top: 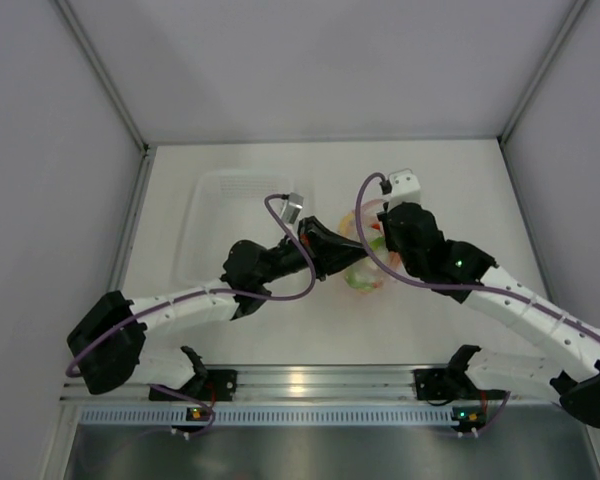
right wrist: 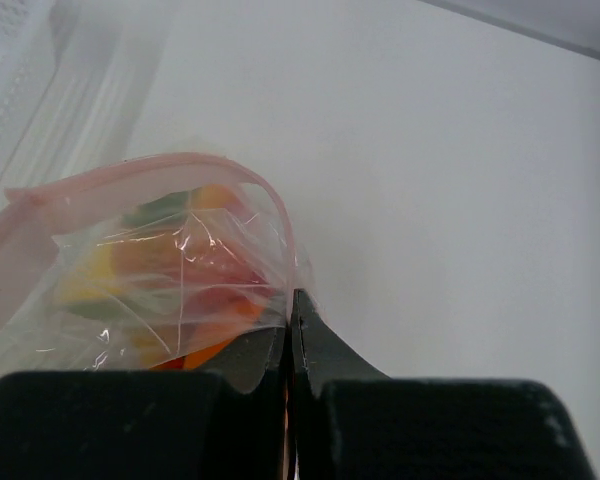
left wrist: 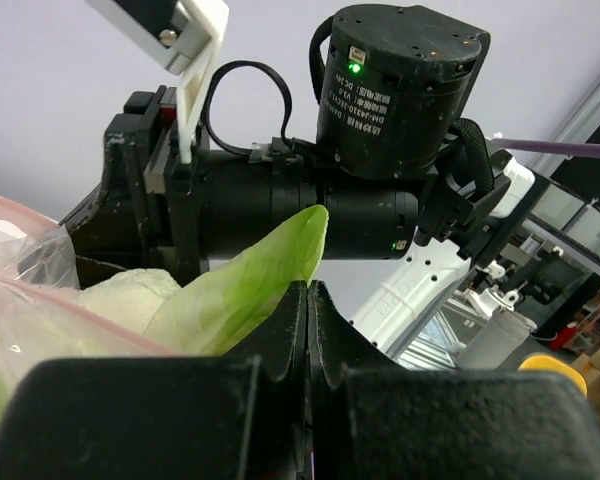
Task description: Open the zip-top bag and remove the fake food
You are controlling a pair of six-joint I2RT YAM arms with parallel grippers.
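The zip top bag [top: 365, 275] with coloured fake food inside lies mid-table, partly hidden by both arms. In the right wrist view my right gripper is shut on the bag's pink-rimmed edge [right wrist: 150, 175]; red, orange, yellow and green pieces show through the plastic. In the left wrist view my left gripper is shut, its tips at a green leaf piece [left wrist: 235, 290] poking up from the bag beside a pale piece [left wrist: 120, 300]; whether it grips the leaf is unclear.
A white perforated tray [top: 200, 200] sits at the back left of the white table. Free table lies behind and right of the bag. Walls surround the back and sides.
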